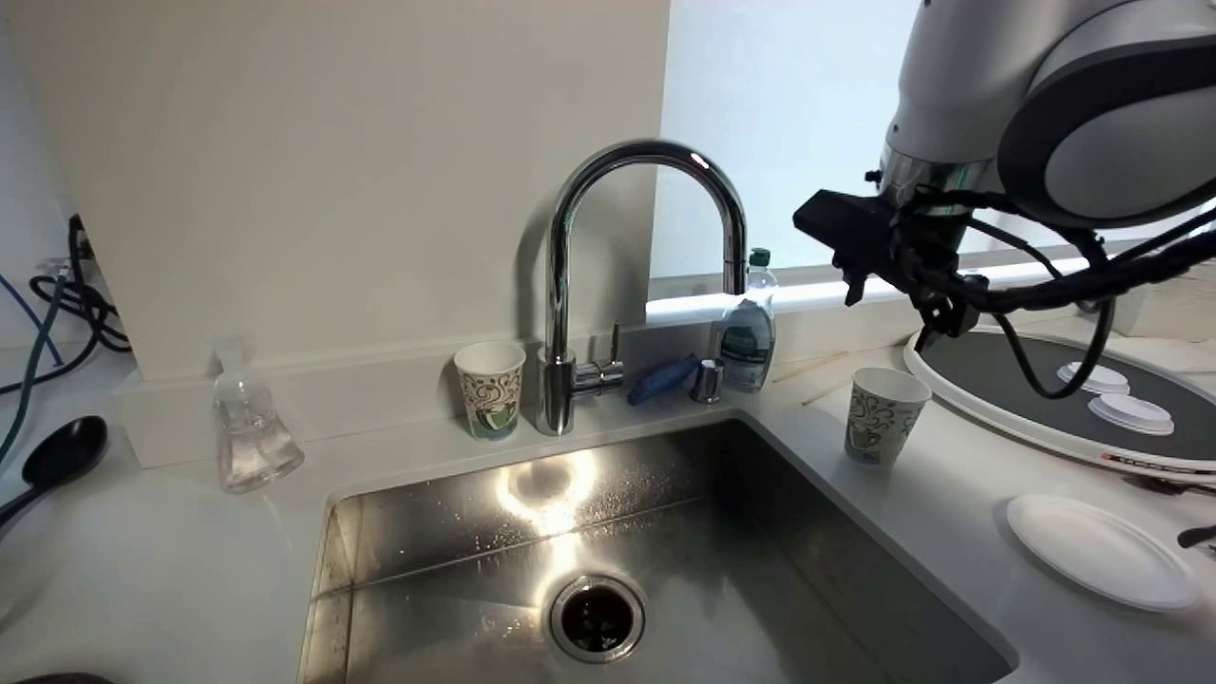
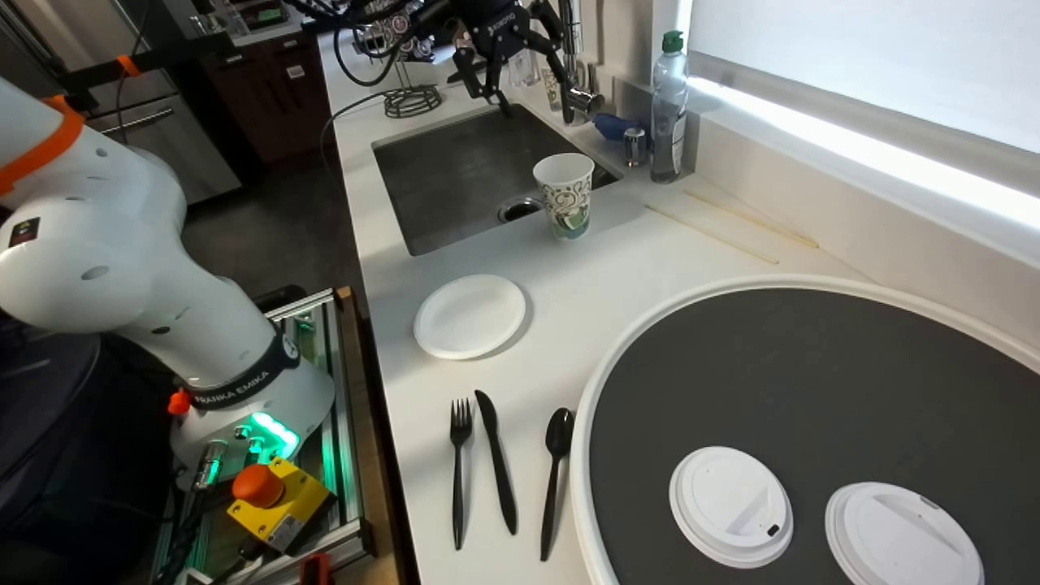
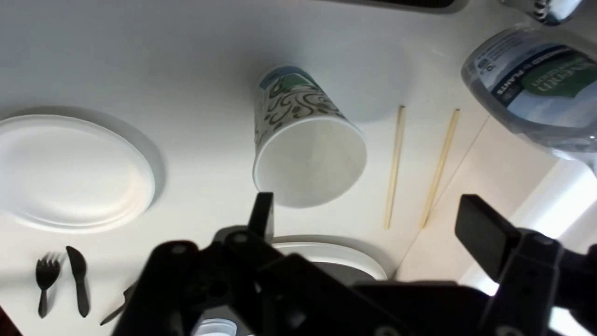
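A patterned paper cup [image 1: 883, 420] stands upright on the counter by the sink's right edge. In the wrist view this cup [image 3: 294, 103] has its open mouth facing the camera and looks empty. My gripper [image 1: 892, 315] hangs above the counter, higher than the cup and apart from it. Its fingers [image 3: 261, 215] are spread wide in the wrist view, and it is open with nothing held. A second patterned cup [image 1: 492, 393] is upright left of the faucet [image 1: 556, 285].
The steel sink [image 1: 456, 547] lies left of the near cup. A dish soap bottle [image 2: 669, 112], two thin sticks [image 3: 394, 168], a white plate [image 2: 470, 317], black cutlery [image 2: 497, 458] and a round grey-topped board [image 2: 780, 380] with white lids [image 2: 731, 507] surround it.
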